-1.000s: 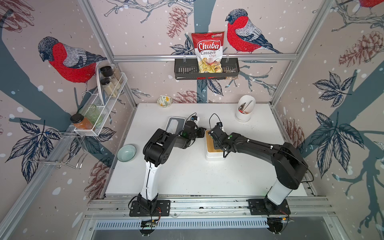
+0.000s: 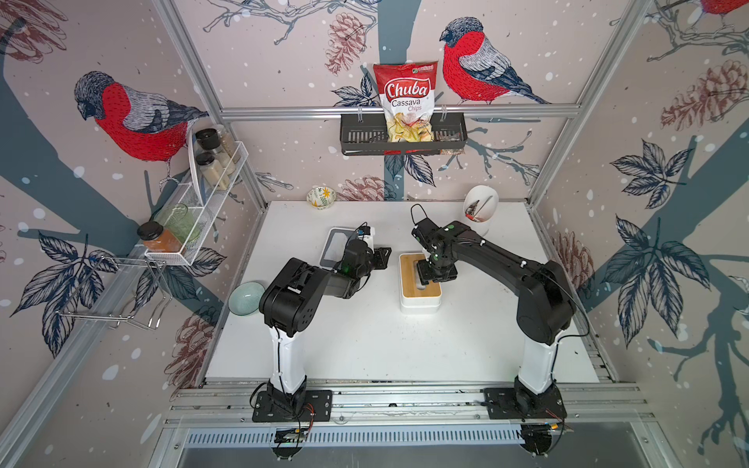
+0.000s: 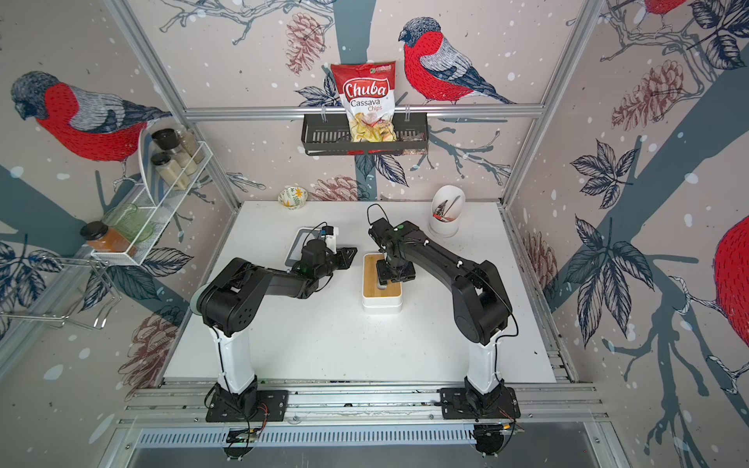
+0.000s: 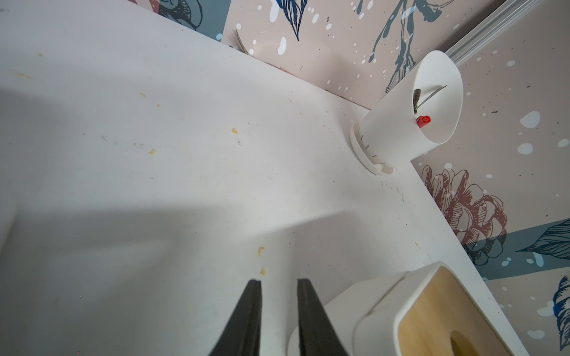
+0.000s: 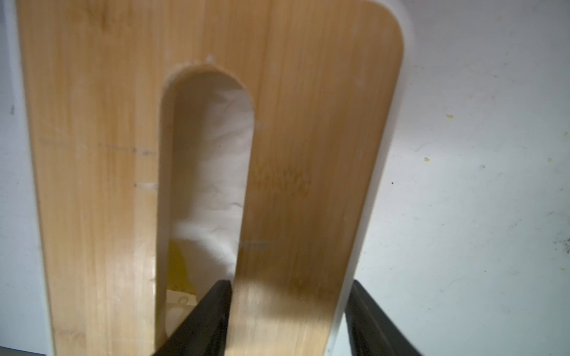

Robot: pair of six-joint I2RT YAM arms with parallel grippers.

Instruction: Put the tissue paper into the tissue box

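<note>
The tissue box [image 2: 420, 306] is white with a wooden lid [image 5: 308, 178] that has a long rounded slot. Wrinkled white tissue paper [image 5: 215, 136] shows down inside the slot, with a yellow patch near its lower end. Over the lid hangs my right gripper, its fingers apart and no paper between them; the right side of the lid lies beneath the gap. Left of the box is my left gripper, above bare table, with a narrow empty gap between its fingertips. Beyond it, the box's lid [image 4: 439, 314] is partly in the left wrist view.
A grey tray [image 2: 335, 248] lies behind the left arm. At the back right stands a white utensil holder [image 3: 446, 218]. A green bowl [image 2: 247, 298] sits at the left edge and a patterned bowl [image 2: 320, 197] at the back. The front of the table is clear.
My left gripper has moved left, away from the box. The right arm has swung round and its gripper has shifted slightly right over the lid, uncovering more of the slot.
</note>
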